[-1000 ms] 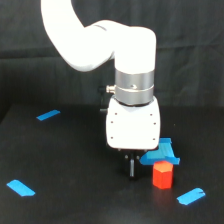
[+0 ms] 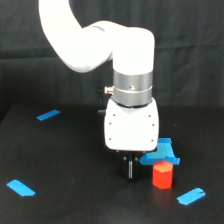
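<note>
My gripper [image 2: 129, 172] points straight down, low over the dark table in the middle of the camera view. Its dark fingers blend into the black surface, so I cannot tell how far apart they are, and no object shows between them. Just right of the fingers stands a red-orange block [image 2: 162, 175], apart from them. Behind that block is a blue piece [image 2: 166, 151] with an irregular outline, partly hidden by the block and the white hand.
Flat blue strips lie at the far left [image 2: 48, 115], the near left [image 2: 20, 188] and the near right [image 2: 191, 197]. Dark open table stretches to the left of my gripper. A dark curtain [image 2: 190, 60] hangs at the back.
The hand has shifted very slightly to the left and a touch lower. The red-orange block and the blue pieces look unmoved.
</note>
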